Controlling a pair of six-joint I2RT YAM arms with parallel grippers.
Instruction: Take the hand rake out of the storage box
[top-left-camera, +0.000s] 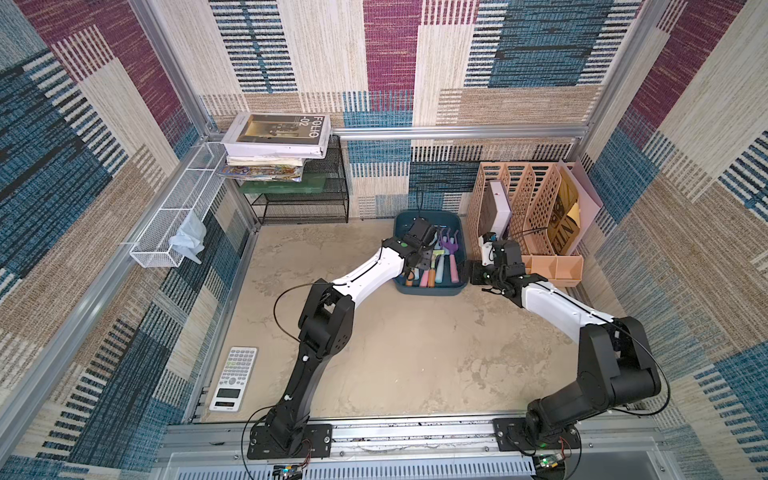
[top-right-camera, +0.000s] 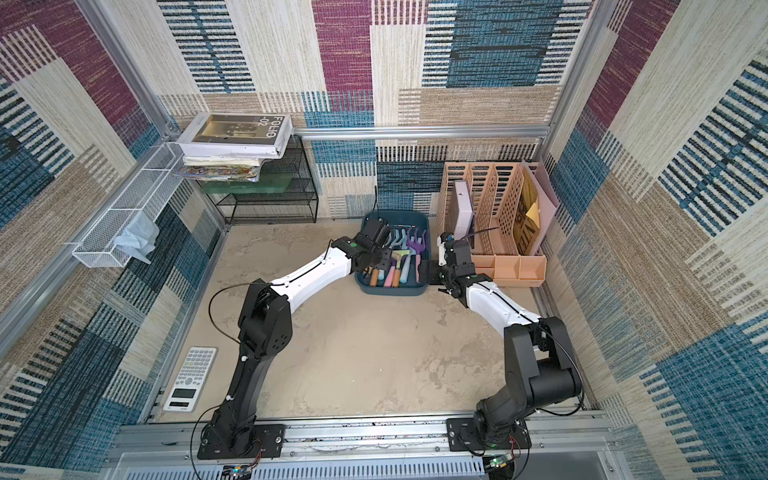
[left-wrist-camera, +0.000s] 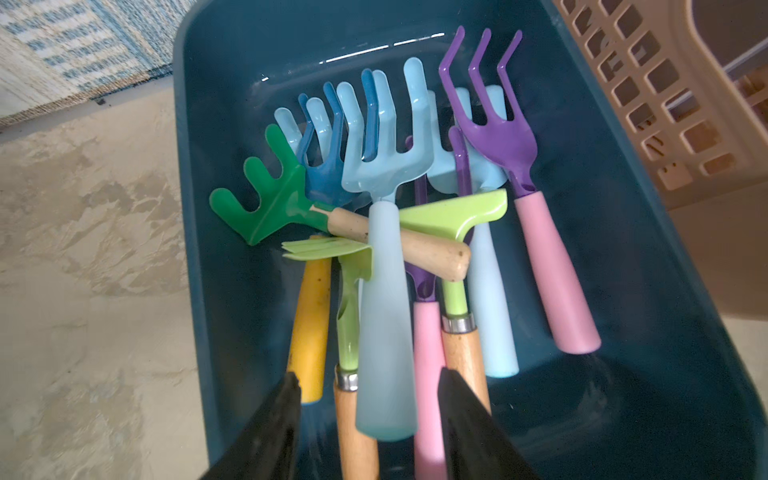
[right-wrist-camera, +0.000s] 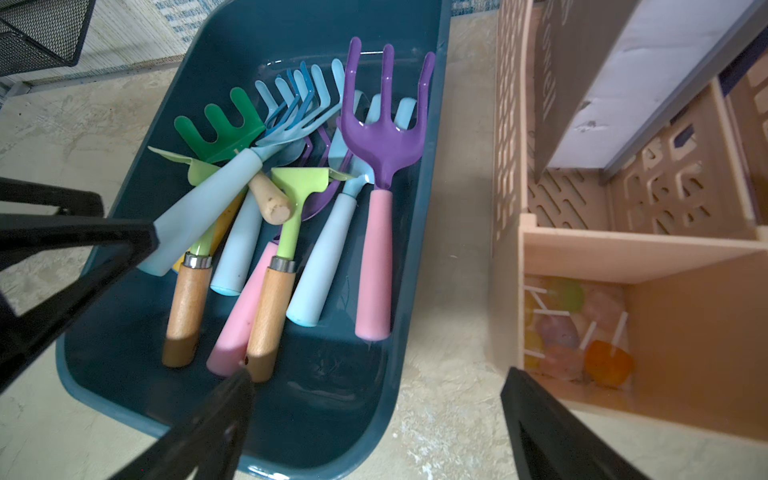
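A dark teal storage box (right-wrist-camera: 328, 376) holds several hand rakes and small garden tools. A light-blue rake (left-wrist-camera: 384, 312) lies on top, over a green rake (left-wrist-camera: 268, 192) with a wooden handle; a purple rake with pink handle (left-wrist-camera: 552, 272) lies at the box's right. My left gripper is over the box at the light-blue handle's end, fingers apart with that handle between them in view; whether they touch it I cannot tell. My right gripper stands open above the box's right edge and the adjoining floor, empty.
A peach organizer (top-left-camera: 544, 268) with sweets in a compartment stands right of the box. A black wire shelf with books (top-left-camera: 276, 136) is at back left, a calculator (top-left-camera: 233, 377) at front left. The front middle is clear.
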